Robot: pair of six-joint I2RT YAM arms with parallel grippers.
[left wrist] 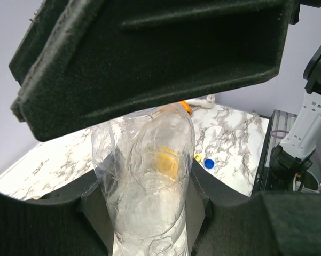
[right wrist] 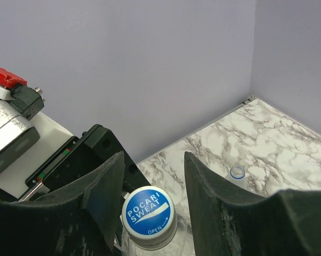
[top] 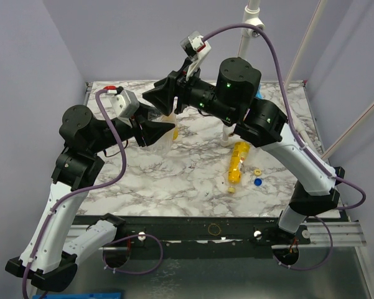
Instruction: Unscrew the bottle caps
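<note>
A clear plastic bottle [left wrist: 147,208] fills the middle of the left wrist view, pinched by my left gripper. Its round blue-and-white cap [right wrist: 148,212], printed POCARI SWEAT, shows from above in the right wrist view. My right gripper is part open, one finger on each side of that cap, with a gap to the right-hand finger. A large dark part of the right gripper also crosses the top of the left wrist view, above the bottle. From the top view, the right gripper hides the cap.
A yellow-wrapped bottle [top: 238,163] lies on the marble table [top: 193,168], near a loose blue cap [top: 257,182] and a small yellow cap [top: 257,172]. Another clear bottle's neck [right wrist: 237,172] stands farther off. Front-centre table is clear.
</note>
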